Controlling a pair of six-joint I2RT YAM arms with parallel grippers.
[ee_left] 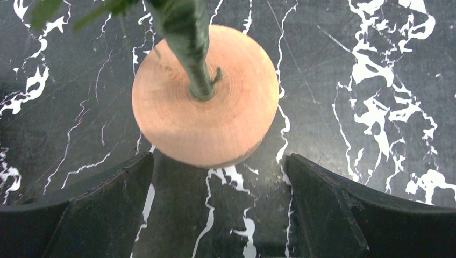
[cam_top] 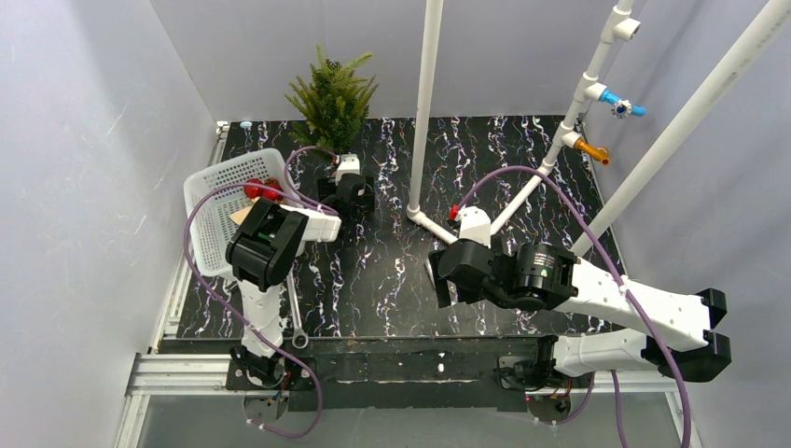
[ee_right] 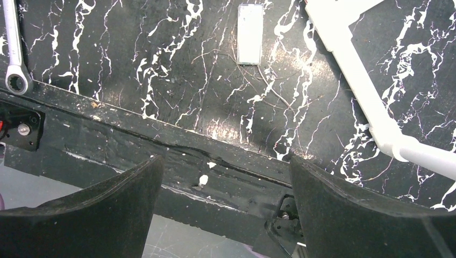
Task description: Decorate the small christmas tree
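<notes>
The small tree [cam_top: 331, 93] stands at the back left; in the left wrist view its green stem rises from a round wooden base [ee_left: 242, 97]. My left gripper [cam_top: 345, 191] is low just in front of that base, open, its fingers apart with empty table between them. A white perforated basket [cam_top: 210, 224] at the left holds red baubles [cam_top: 261, 188], partly hidden by the left arm. My right gripper [cam_top: 457, 280] hangs over the front middle, open and empty, seen also in the right wrist view [ee_right: 226, 188].
White pipes [cam_top: 418, 140] with blue and orange valves stand centre and right. A flat pale rectangular object [ee_right: 250, 35] lies at front middle, and a wrench [ee_right: 16, 59] lies at front left.
</notes>
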